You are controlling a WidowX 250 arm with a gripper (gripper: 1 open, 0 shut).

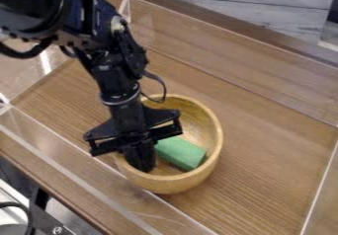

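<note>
The black gripper (pixel 132 138) reaches down into the left side of a tan round bowl (pixel 185 178), its fingertips low by the bowl's left inner wall. Whether anything is between the fingers is hard to see; it looks shut. A green block (pixel 181 154) lies in the right part of the bowl, apart from the fingertips as far as shows.
The wooden table (pixel 264 130) is clear to the right and behind the bowl. A pale marble-like wall (pixel 271 7) runs along the back right. A dark cable shows at the lower left.
</note>
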